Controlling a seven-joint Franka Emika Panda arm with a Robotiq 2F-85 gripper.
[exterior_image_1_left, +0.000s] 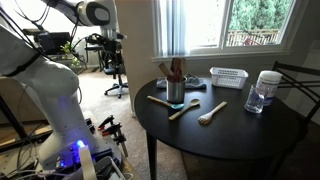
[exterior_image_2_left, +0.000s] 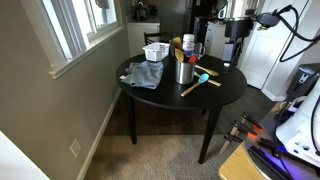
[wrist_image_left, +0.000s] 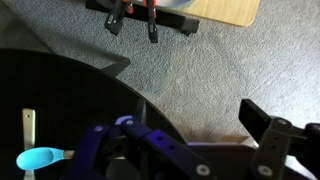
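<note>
My gripper (exterior_image_1_left: 112, 62) hangs at the left, off the edge of the round dark table (exterior_image_1_left: 240, 145). In the wrist view, its fingers (wrist_image_left: 195, 122) are wide apart, with only grey carpet visible between them. A metal canister (exterior_image_1_left: 175, 83) holding several utensils stands on the table. Wooden utensils lie around it, among them a spoon (exterior_image_1_left: 184, 111) and a slotted one (exterior_image_1_left: 212, 113). A light-blue spoon (wrist_image_left: 40, 158) shows on the tabletop at the lower left of the wrist view.
A white basket (exterior_image_1_left: 229, 77), a clear jug (exterior_image_1_left: 262, 92) and a grey-blue cloth (exterior_image_2_left: 143, 74) also rest on the table. Its right front area is bare. A dark chair (exterior_image_1_left: 300, 88) stands behind, and a pale wooden board (wrist_image_left: 225, 8) lies beyond the carpet.
</note>
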